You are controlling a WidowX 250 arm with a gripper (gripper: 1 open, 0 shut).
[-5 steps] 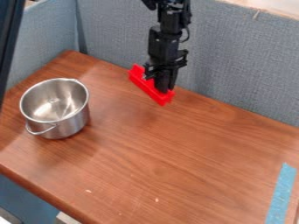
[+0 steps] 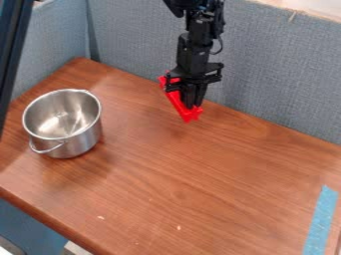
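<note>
My black gripper point(image 2: 189, 92) hangs down at the back centre of the table, against a red elongated object point(image 2: 185, 113) that lies near the grey back wall. The gripper covers much of the red object's middle, and I cannot tell whether its fingers are open or shut on it.
A steel pot point(image 2: 62, 144) with handles stands at the left of the wooden table. A light blue strip point(image 2: 320, 219) lies at the right edge. Grey padded walls point(image 2: 266, 80) border the back and left. The middle and front of the table are clear.
The gripper has turned slightly and the red object with it, which shows a little less around it. The pot and blue strip are unmoved.
</note>
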